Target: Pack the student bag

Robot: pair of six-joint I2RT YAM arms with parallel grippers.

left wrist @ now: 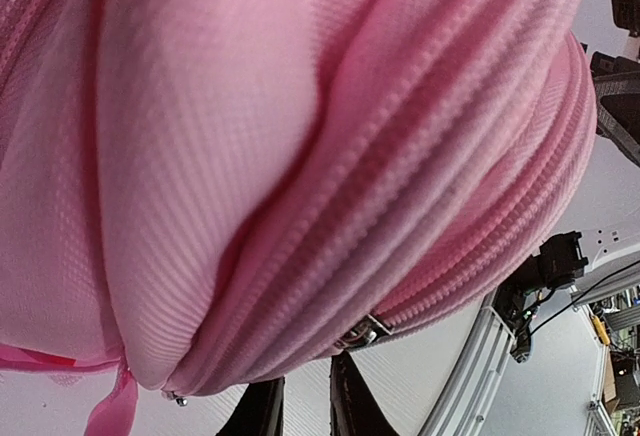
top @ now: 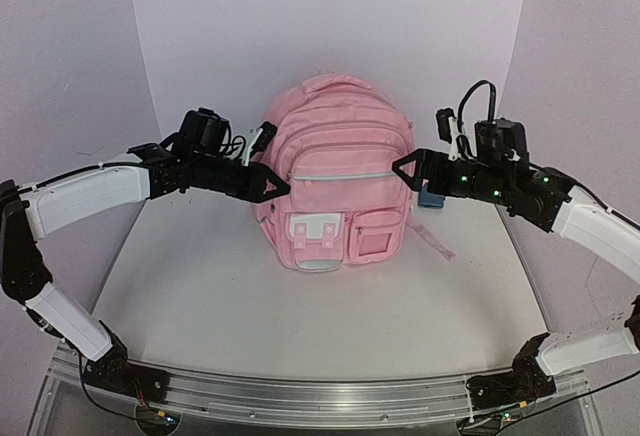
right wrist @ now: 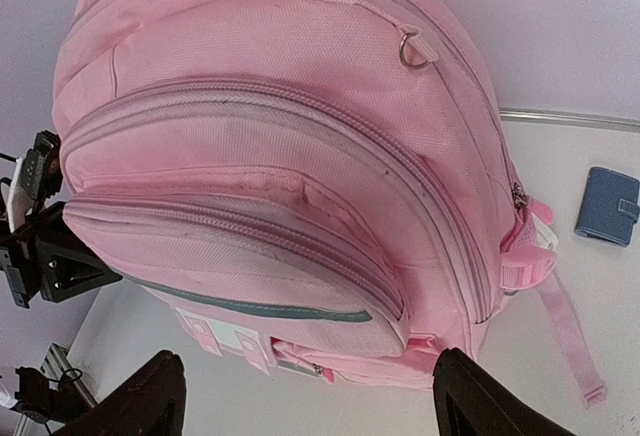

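A pink backpack (top: 345, 146) stands upright at the back of the table, its front pockets facing forward. At its left side is my left gripper (top: 282, 188), close to the end of the front pocket's zipper. In the left wrist view its fingers (left wrist: 353, 401) are spread with a gap between them, just under a metal zipper pull (left wrist: 360, 332). On the other side, my right gripper (top: 402, 170) points at the bag's right edge. The right wrist view shows its fingers (right wrist: 465, 396) wide apart with nothing between them. The front pocket (right wrist: 240, 251) looks closed.
A small dark blue wallet-like item (right wrist: 608, 206) lies on the table right of the bag, partly behind my right gripper in the top view. A pink strap (right wrist: 572, 336) trails on the right. The white table (top: 320, 326) in front is clear.
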